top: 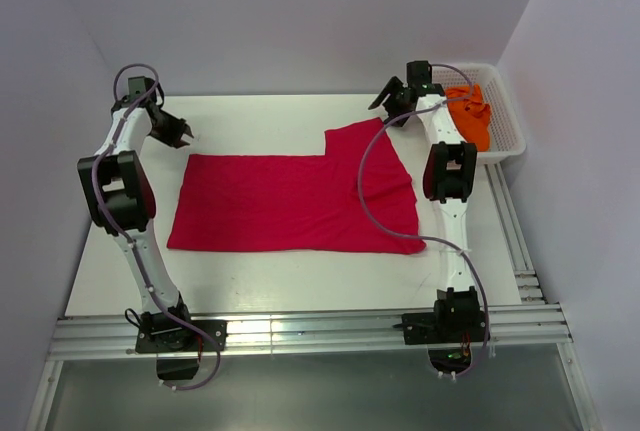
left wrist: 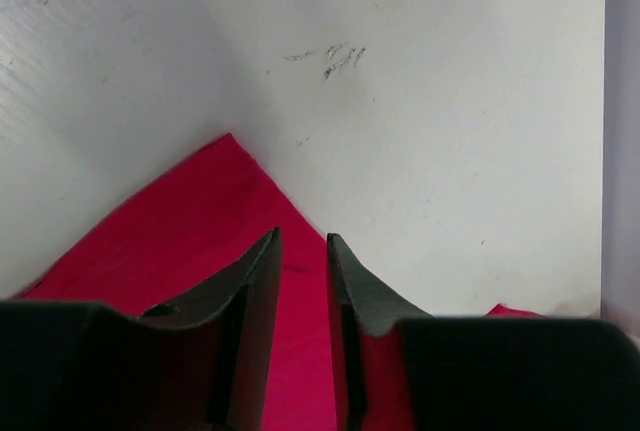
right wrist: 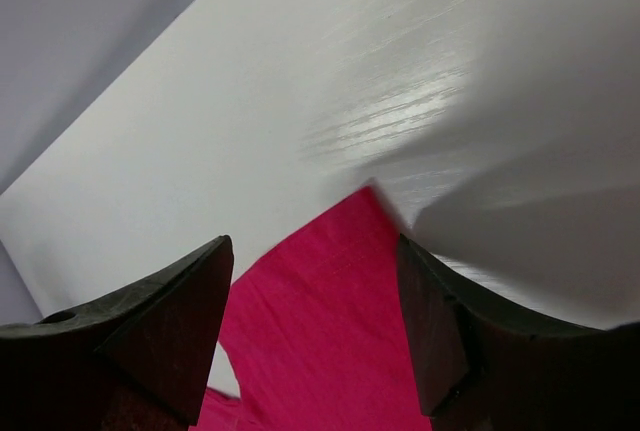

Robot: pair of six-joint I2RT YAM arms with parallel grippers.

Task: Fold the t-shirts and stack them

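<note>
A red T-shirt (top: 280, 206) lies spread on the white table, its upper right part raised toward the back. My left gripper (top: 180, 136) is above the table beside its upper left corner; in the left wrist view the fingertips (left wrist: 272, 246) are a narrow gap apart over the red cloth, with no held item visible. My right gripper (top: 388, 103) stands open at the upper right corner; in the right wrist view that corner (right wrist: 355, 221) shows between its spread fingers, close to the right one.
A white basket (top: 508, 136) with orange cloth (top: 468, 126) stands at the back right, partly behind the right arm. Bare table (top: 250, 121) runs along the back and front. Walls border the back and sides.
</note>
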